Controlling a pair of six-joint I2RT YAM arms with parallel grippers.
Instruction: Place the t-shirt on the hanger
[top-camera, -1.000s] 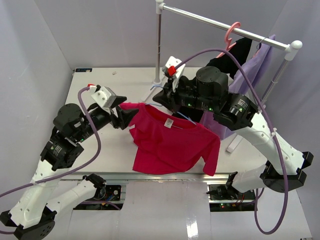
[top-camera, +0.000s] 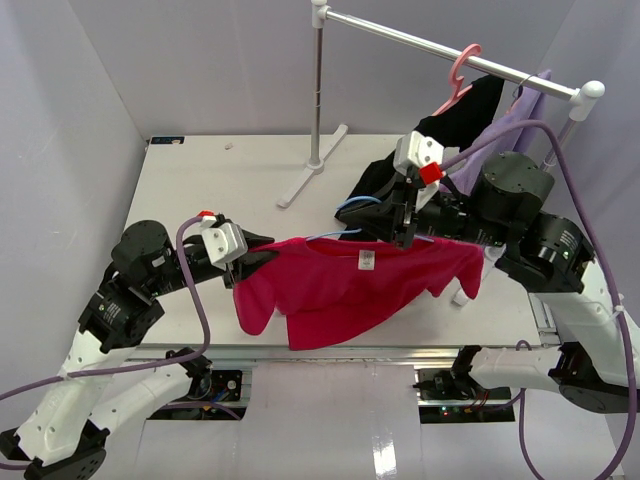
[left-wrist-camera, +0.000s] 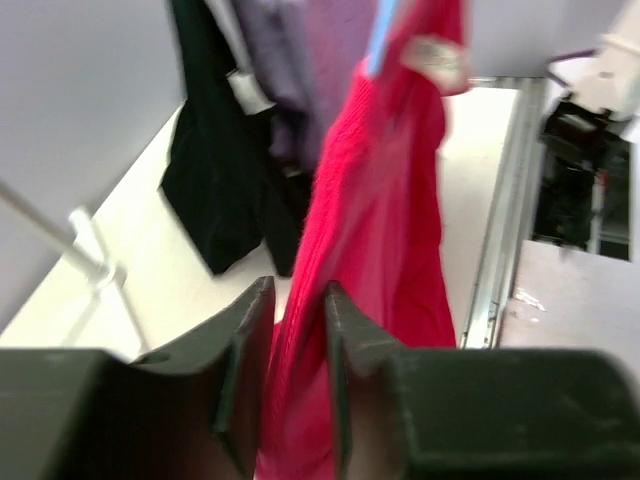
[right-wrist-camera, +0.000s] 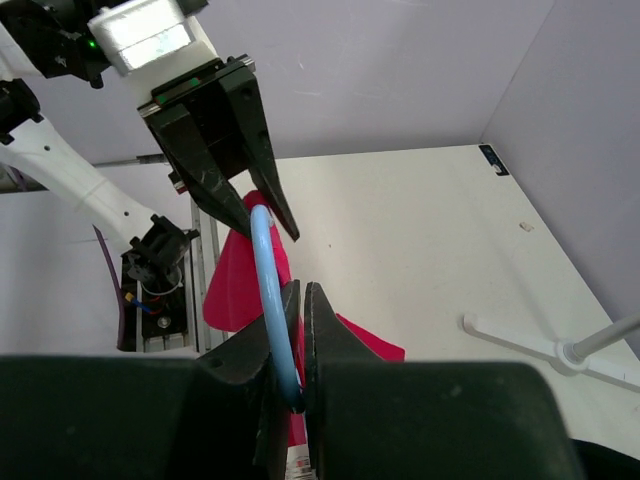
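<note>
The red t shirt (top-camera: 340, 295) hangs stretched between both arms over the table's front part, a white label at its neck. A blue hanger (right-wrist-camera: 268, 290) runs into its neckline. My right gripper (top-camera: 385, 215) is shut on the hanger, seen close up in the right wrist view. My left gripper (top-camera: 260, 255) is at the shirt's left shoulder; in the left wrist view the red cloth (left-wrist-camera: 330, 230) runs up between its fingers, which stand open around it.
A white rail (top-camera: 420, 45) on posts carries a pink hanger (top-camera: 455, 80), black cloth (top-camera: 470, 110) and purple cloth (top-camera: 505, 130) at the back right. The rack's foot (top-camera: 300, 185) stands on the table, whose left part is clear.
My right gripper has moved right and lower in the top view with the hanger. My left gripper has moved down to the shirt's shoulder, and the shirt is shifted and stretched rightward.
</note>
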